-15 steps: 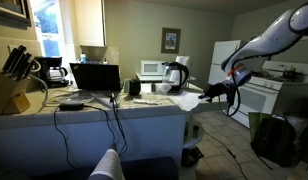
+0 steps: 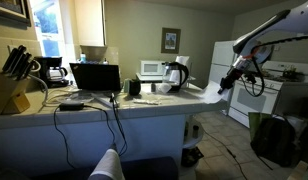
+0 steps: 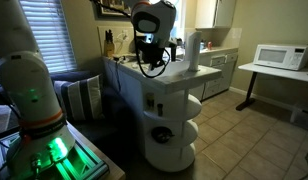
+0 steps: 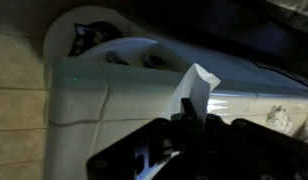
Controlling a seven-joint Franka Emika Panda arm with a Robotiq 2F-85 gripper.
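Observation:
A white sheet, like paper or a towel [image 2: 211, 92], hangs beside the right end of the long counter [image 2: 144, 110]. My gripper [image 2: 225, 89] is at its upper right, just off the counter's end. From the wrist, the gripper looks shut, with a pale edge of the white sheet [image 4: 199, 86] rising from between its fingertips. In exterior view 2 the arm [image 3: 154, 22] reaches over the counter; its fingertips are too small to make out there.
Curved white shelves [image 3: 179, 132] form the counter's end, below the gripper. A laptop [image 2: 97, 77], a knife block [image 2: 9, 92] and a kettle [image 2: 177, 74] stand on the counter. A black backpack-like object [image 2: 277, 140] is at the right. The tiled floor [image 3: 244, 145] has a dark cable lying across it.
The gripper has moved up and to the right. With it the white sheet has come away from over the counter top toward its right end and now hangs more steeply.

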